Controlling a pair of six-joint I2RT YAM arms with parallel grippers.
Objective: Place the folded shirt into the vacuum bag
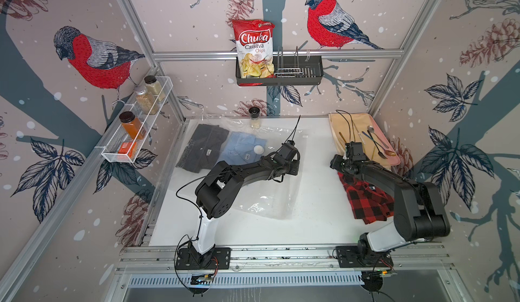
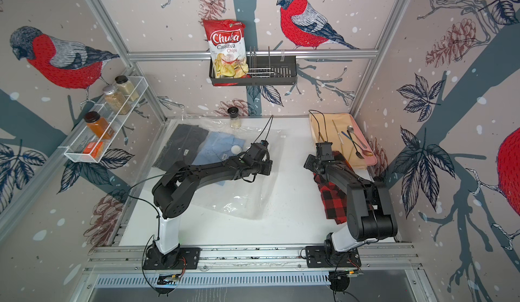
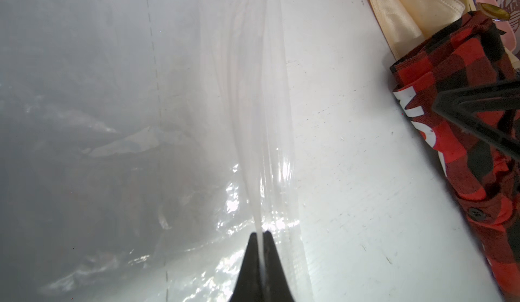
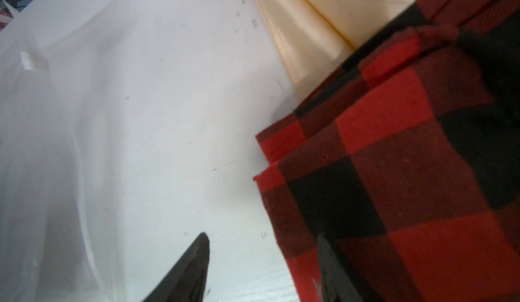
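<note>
The clear vacuum bag (image 1: 260, 203) lies flat at left and centre of the table, a grey and a blue folded garment inside. On its right edge, my left gripper is shut, the edge's thin film running between its fingertips. The red-and-black plaid folded shirt (image 1: 363, 200) lies at the right, partly hidden by my right arm. My right gripper is open at the shirt's left edge. One of its fingers (image 4: 187, 272) is over bare table, the other over the plaid cloth; no cloth is visibly pinched.
A pink tray (image 1: 387, 160) with a cream cloth (image 1: 340, 122) and several utensils touches the shirt's far end. A small round white object (image 1: 258, 149) sits by the blue garment. Behind the bag stands a spice grinder (image 1: 254, 116). Bare table lies between bag and shirt.
</note>
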